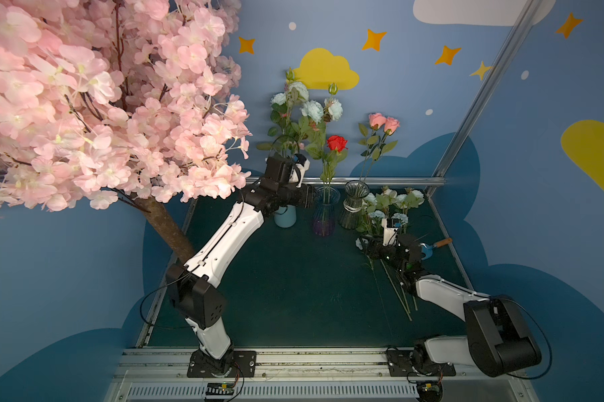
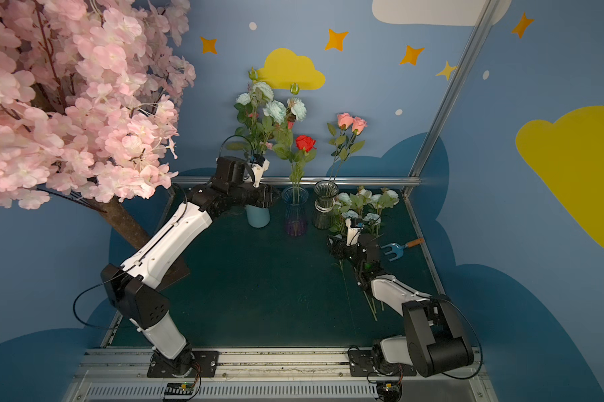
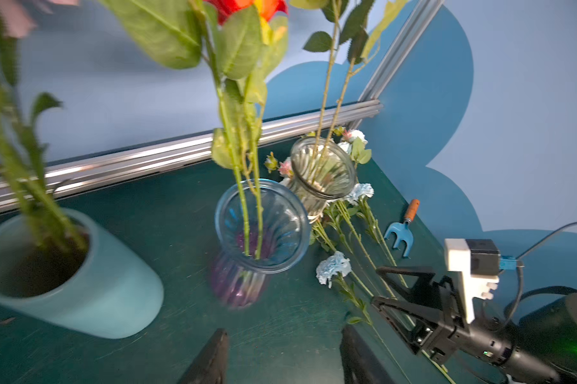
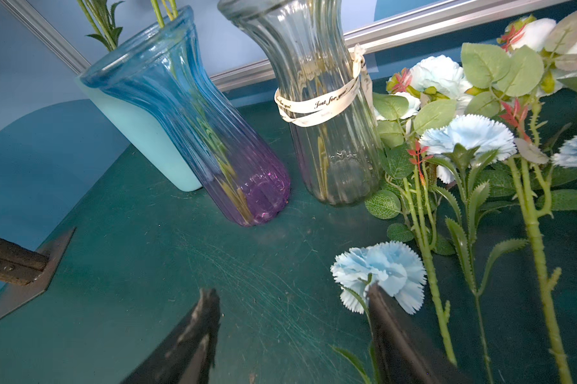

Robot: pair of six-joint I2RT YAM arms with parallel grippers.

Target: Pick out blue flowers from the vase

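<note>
Three blue carnations [image 4: 378, 272] lie on the table at the right, among other cut flowers. My right gripper is open over them; its right finger overlaps the nearer bloom in view, and its gap is empty. In the left wrist view, my left gripper stands open with nothing between its fingers, in front of the blue-purple vase [image 3: 262, 224]. That vase holds a single red rose [image 1: 336, 142]. Pink roses [image 1: 384, 123] stand in the clear vase [image 3: 323, 167]. Pale bluish-white blooms [image 1: 311, 110] rise above the light blue pot [image 3: 109, 275].
White flowers [image 4: 438, 76] lie behind the carnations. A blue hand fork [image 3: 400, 236] rests near the right wall. The pink blossom tree [image 1: 161, 217] crowds the left side. Bare table [image 1: 302, 288] stretches between the arms.
</note>
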